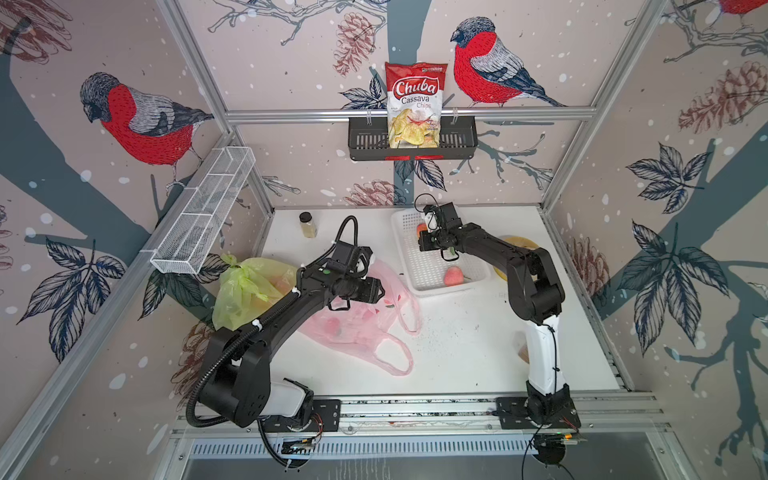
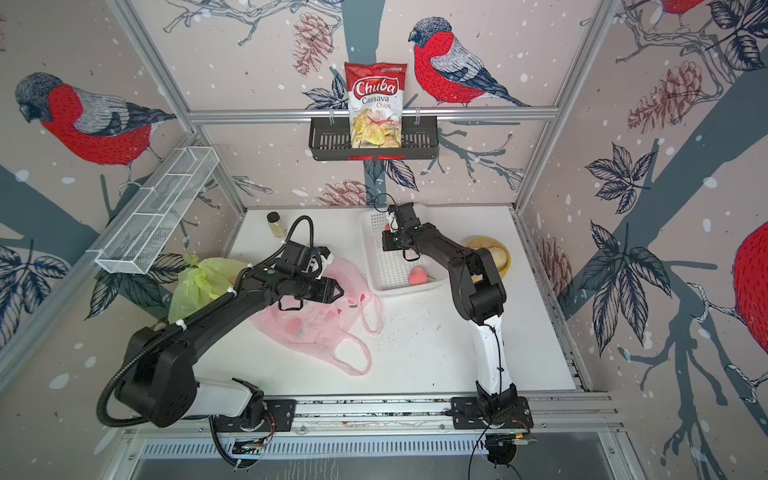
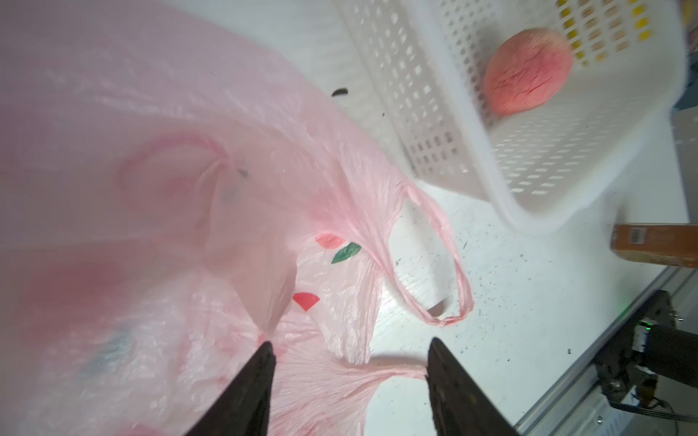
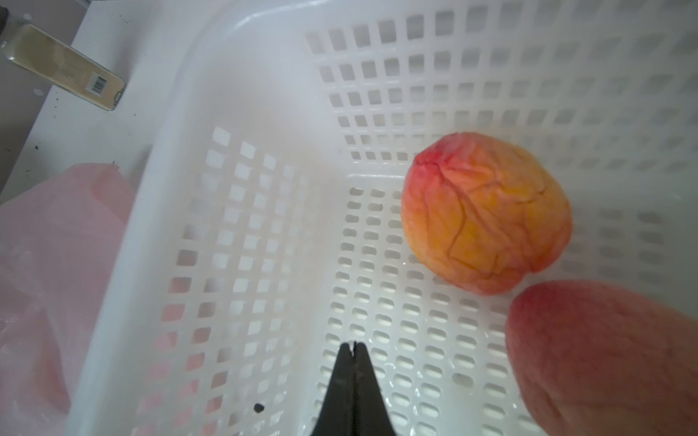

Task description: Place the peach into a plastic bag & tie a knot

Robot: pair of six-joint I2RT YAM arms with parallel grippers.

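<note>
In the right wrist view, my right gripper is shut with nothing between its fingertips, over the floor of the white basket (image 4: 211, 181). The yellow-red peach (image 4: 483, 214) rests in the basket ahead and to the right, apart from those fingers. A second, redder peach (image 4: 603, 356) is nearer, at the lower right. The thin pink plastic bag (image 1: 352, 332) lies collapsed on the table, left of the basket. Above it, my left gripper stands open; folds of the bag show between and below its fingers, and one handle (image 3: 443, 254) lies loose beyond them.
Another pinkish peach (image 1: 453, 276) sits at the basket's front end. At the left lies a yellow-green bag (image 1: 240, 292); a bottle (image 1: 308, 225) stands at the back. A yellow bowl (image 2: 497, 249) is behind the right arm. The front middle of the table is clear.
</note>
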